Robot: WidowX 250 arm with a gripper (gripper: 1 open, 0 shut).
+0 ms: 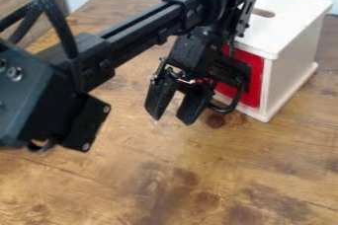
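Note:
My black gripper (176, 105) hangs low over the wooden table (158, 180), its two fingers pointing down with a gap between them and nothing seen in it. Just behind and right of it stands a pale wooden box (288, 46) with a slot in its top and a red panel (248, 79) on its front, partly hidden by the gripper.
The arm crosses the upper left and middle of the view, with a dark housing at the left. The front and left-middle of the table are clear. A white wall lies behind.

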